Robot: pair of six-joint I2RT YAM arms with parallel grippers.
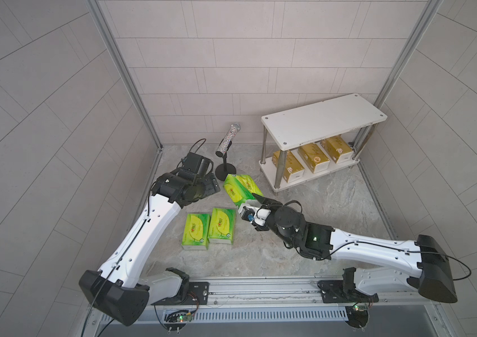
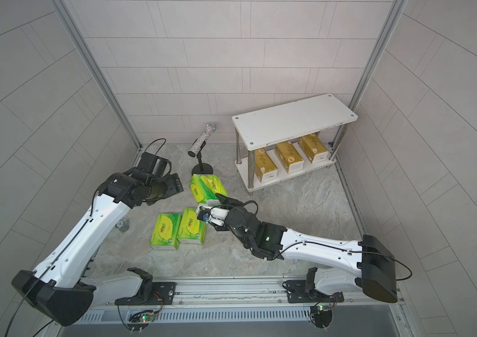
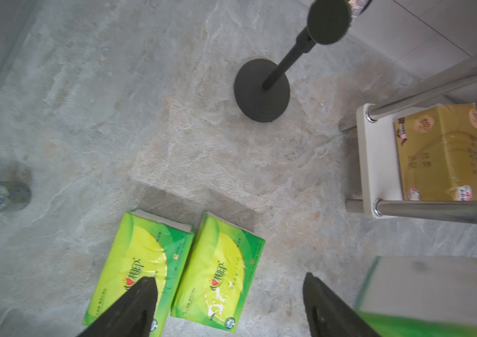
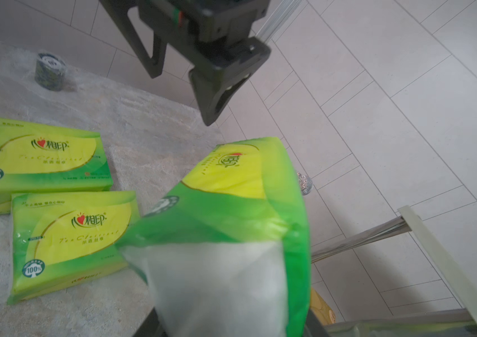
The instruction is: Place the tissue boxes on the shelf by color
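My right gripper (image 1: 249, 205) is shut on a green tissue pack (image 1: 240, 188), holding it up off the table; in the right wrist view the pack (image 4: 233, 224) fills the lower middle and hides the fingertips. Two more green packs (image 1: 195, 230) (image 1: 222, 224) lie side by side on the table. Over the table to the left, my left gripper stands open with nothing between its fingers. Gold tissue packs (image 1: 289, 166) (image 1: 313, 157) (image 1: 337, 148) sit in a row on the lower board of the white shelf (image 1: 322, 119), whose top board is bare.
A microphone on a black stand (image 1: 226, 170) rises behind the held pack. A small can (image 2: 122, 225) stands on the left of the table. Metal posts (image 1: 280, 170) hold up the shelf's top. Bare table lies in front of the shelf.
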